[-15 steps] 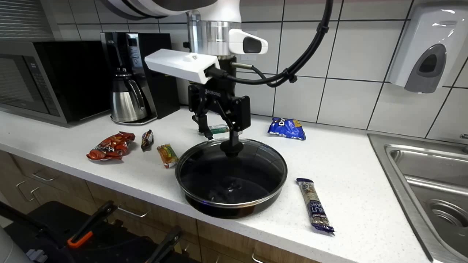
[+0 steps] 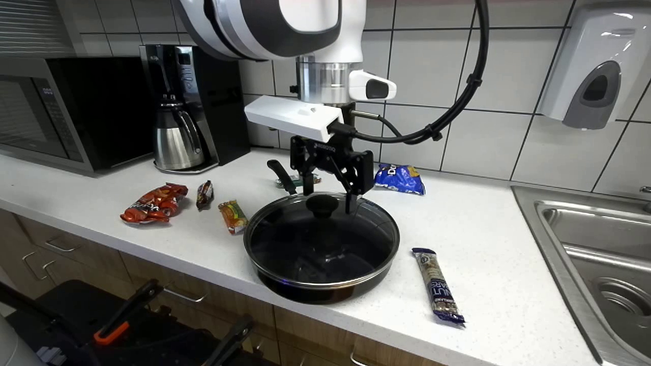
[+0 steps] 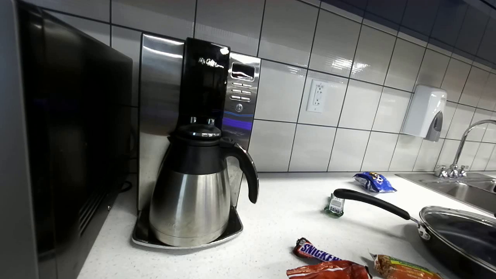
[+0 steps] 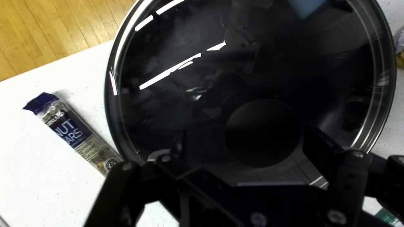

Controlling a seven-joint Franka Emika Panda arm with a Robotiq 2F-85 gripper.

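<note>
A black pan [image 2: 317, 294] with a glass lid [image 2: 293, 244] on it sits near the counter's front edge. Its round black lid knob [image 2: 322, 205] shows between the fingers of my open gripper [image 2: 329, 201] in exterior view 1. In the wrist view the knob [image 4: 264, 133] lies between the two fingertips, nearer the right one, with nothing gripped. Whether a finger touches the lid, I cannot tell. The pan's handle [image 3: 372, 202] points toward the back wall; exterior view 2 shows only the handle and part of the lidded pan, with my gripper out of sight.
Right of the pan lies a nut bar [image 2: 437, 285]; left are an orange-green wrapper [image 2: 232, 216], a dark wrapper [image 2: 205, 194] and a red bag [image 2: 156, 204]. A blue bag [image 2: 400, 178] rests behind. The sink [image 2: 601, 256] is at the right, the coffee maker [image 2: 178, 110] at back left.
My gripper has moved right and lower in exterior view 1, so its fingers now stand on either side of the knob. Pan, lid and snacks have stayed put.
</note>
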